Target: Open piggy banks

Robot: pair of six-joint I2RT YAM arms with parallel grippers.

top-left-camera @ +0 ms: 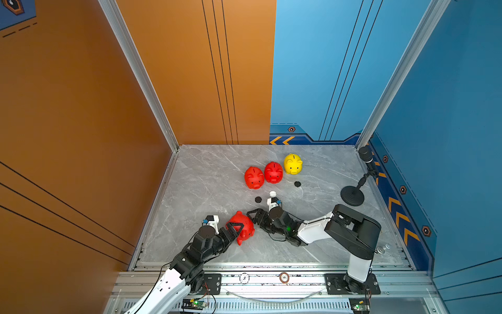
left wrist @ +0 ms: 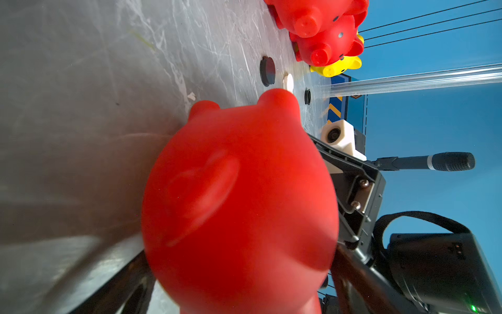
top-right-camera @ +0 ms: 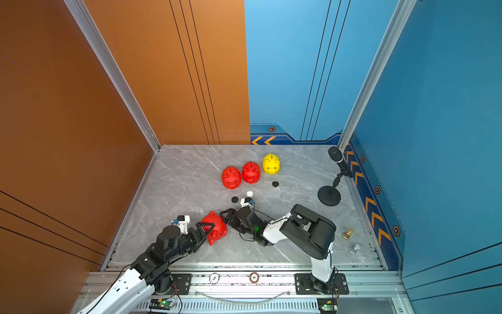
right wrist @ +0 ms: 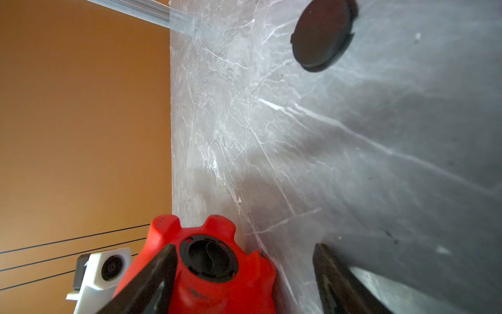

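A red piggy bank [top-left-camera: 241, 227] lies tipped over at the front, between my grippers. My left gripper [top-left-camera: 235, 230] is open around its body, which fills the left wrist view [left wrist: 238, 198]. Its underside, with a dark round opening [right wrist: 208, 257], faces my right gripper [top-left-camera: 252, 215]. In the right wrist view that gripper's fingers stand apart beside the bank; whether they grip anything is unclear. Two more red banks [top-left-camera: 254, 178] [top-left-camera: 273, 172] and a yellow one [top-left-camera: 292, 164] stand upright behind. Black caps [top-left-camera: 257, 199] [top-left-camera: 297, 184] and a white one [top-left-camera: 272, 194] lie on the table.
A microphone on a stand [top-left-camera: 352, 194] is at the right edge of the grey table. Small metal pieces [top-right-camera: 347, 234] lie at the front right. The back left and left side of the table are clear.
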